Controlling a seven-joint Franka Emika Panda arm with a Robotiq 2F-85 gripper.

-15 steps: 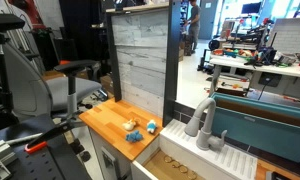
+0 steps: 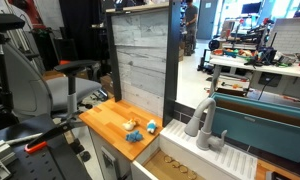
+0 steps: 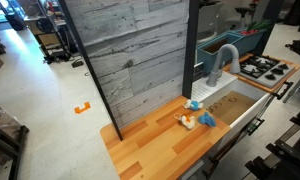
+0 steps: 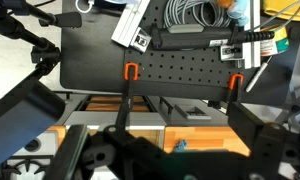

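Observation:
On the wooden counter (image 2: 108, 120) lie several small toy-like items. They include a blue one (image 3: 210, 118), a white and light-blue one (image 3: 195, 104) and a pale yellow-orange one (image 3: 187, 122). They sit left of a grey tap (image 3: 227, 54) and an open-topped drawer section (image 3: 235, 103). In the wrist view my gripper stands open, its dark, orange-tipped fingers (image 4: 129, 88) wide apart. The dark tabletop shows between them, with the wooden counter and white drawer section beyond it. The gripper is well away from the counter items, and a bit of blue (image 4: 180, 145) shows far below.
Coiled grey cable (image 4: 195, 14), a metal bracket-like part (image 4: 130, 25) and tools lie on the dark table (image 4: 85, 50). A tall grey plank panel (image 2: 140, 60) rises behind the counter. A black hob (image 3: 265, 68) is at its far end. The counter's front left (image 3: 155, 152) is clear.
In exterior view 1, the person in the background has shifted slightly. The counter items and everything else nearby stay in place.

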